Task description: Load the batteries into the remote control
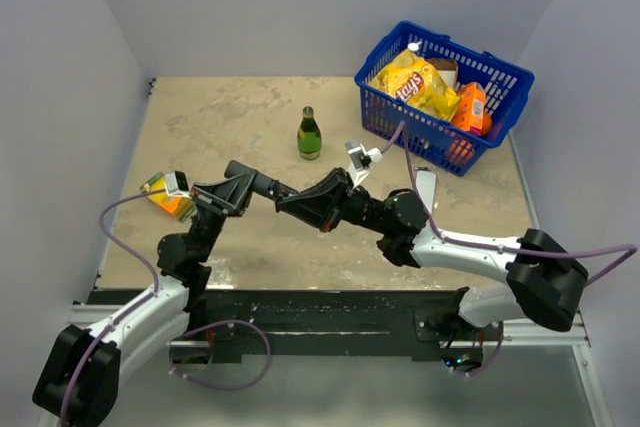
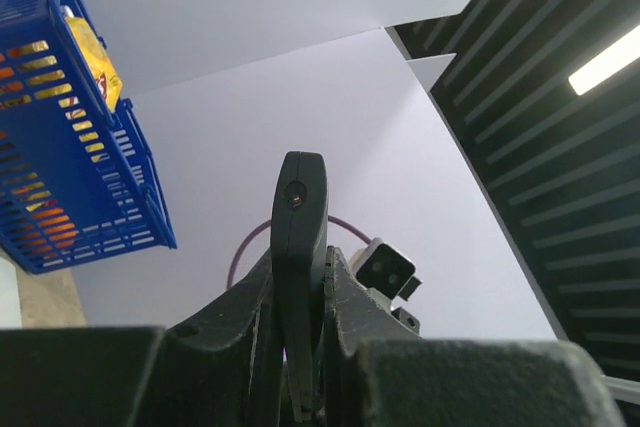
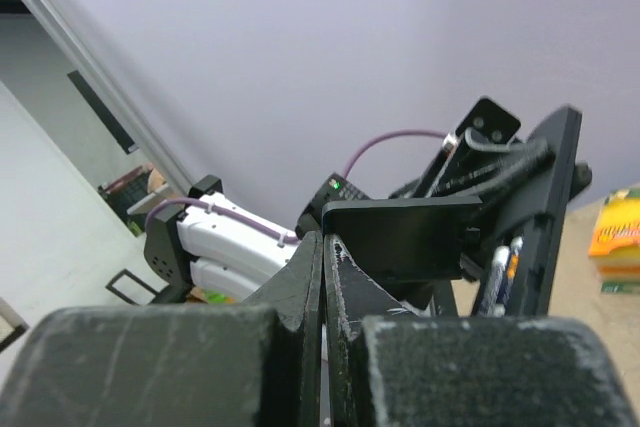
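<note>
The black remote (image 1: 262,185) is held up above the table in my left gripper (image 1: 235,187), which is shut on it; in the left wrist view it stands edge-on (image 2: 298,207) between the fingers. In the right wrist view it shows batteries (image 3: 497,272) in it and a dark flat piece, apparently the cover (image 3: 400,217), just beyond the tips of my right gripper. That gripper is shut, its tips (image 1: 292,204) at the remote's right end in the top view. Whether the cover is seated is unclear.
A blue basket (image 1: 380,97) with snacks stands at the back right, a green bottle (image 1: 309,137) at the back middle. A yellow pack (image 1: 160,197) lies on the left, and a pale object (image 1: 425,190) on the right, partly behind my right arm. The table's middle is otherwise clear.
</note>
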